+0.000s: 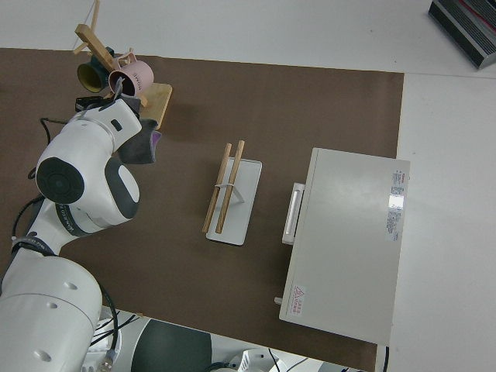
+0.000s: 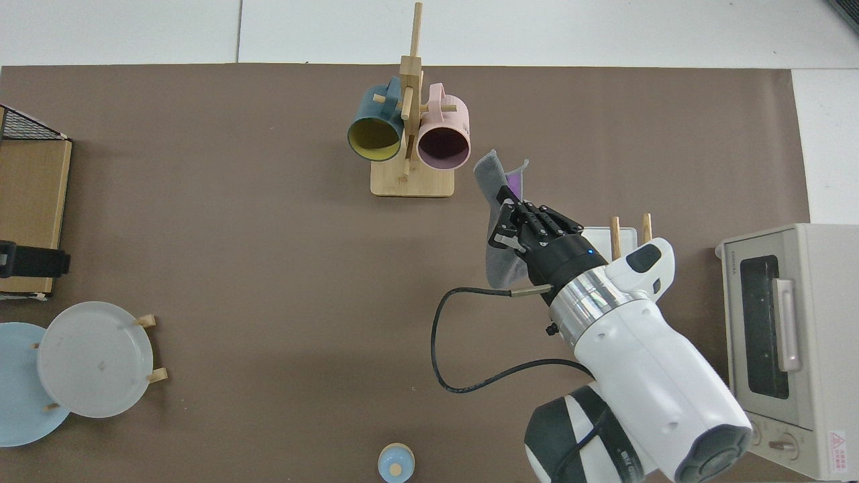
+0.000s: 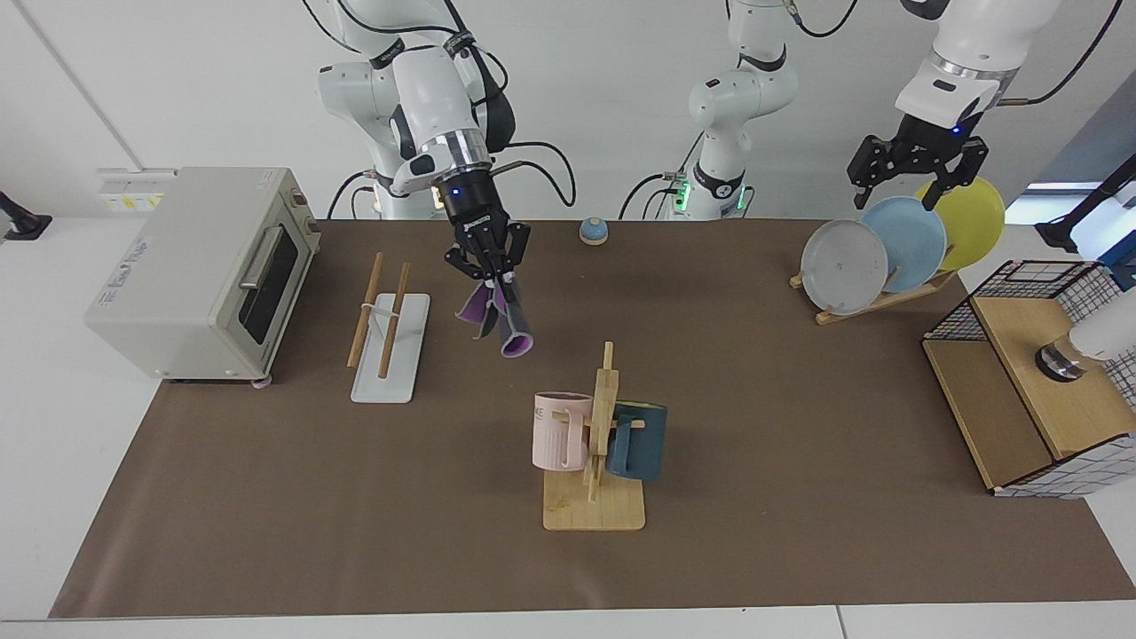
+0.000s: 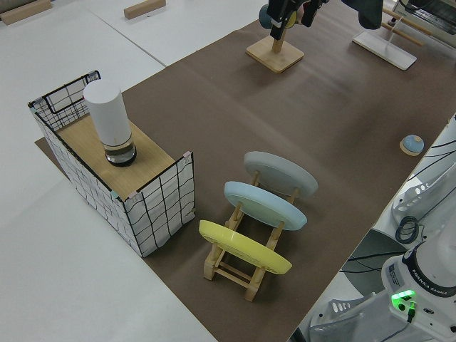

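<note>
One gripper (image 3: 487, 266) holds a grey cloth item with purple lining (image 3: 514, 330), seen hanging below it in the left view, over the mat right of the mug rack in the top view. A pink mug (image 2: 445, 133) and a dark teal mug (image 2: 375, 129) hang on a wooden rack (image 2: 412, 185). The other gripper (image 3: 911, 174) is above the plates (image 2: 94, 359) at the top right of the left view; its finger state is unclear.
A white appliance (image 2: 813, 338) stands on the right, beside a white board with two wooden rods (image 1: 232, 225). A wire-sided wooden shelf (image 4: 146, 160) is at the opposite side. A small blue round object (image 2: 396, 463) sits alone. The mat's middle is clear.
</note>
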